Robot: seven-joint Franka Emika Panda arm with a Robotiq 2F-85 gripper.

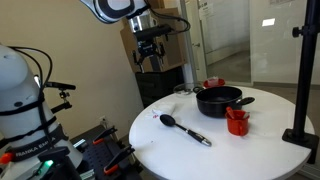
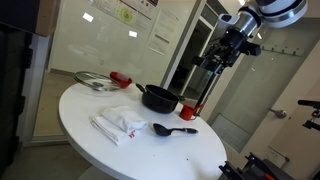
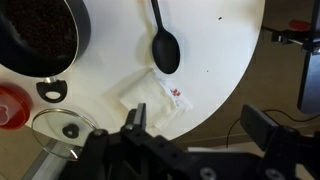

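My gripper [image 1: 152, 65] is open and empty, raised above the left side of the round white table. In the wrist view its dark fingers stand wide apart at the bottom. A black spoon [image 1: 185, 129] lies on the table, its bowl toward the arm's side. A folded white cloth [image 3: 153, 98] with small red marks lies flat near it. Behind them stands a black pan [image 2: 160, 99] with dark contents [image 3: 42, 22]. A red cup [image 1: 237, 122] with something red inside stands beside the pan.
A glass lid [image 2: 95, 80] and a red item [image 2: 121, 79] lie at the table's far side. A black post [image 1: 301, 75] rises by the table's right edge. Bare tabletop surrounds the spoon, mostly toward the front.
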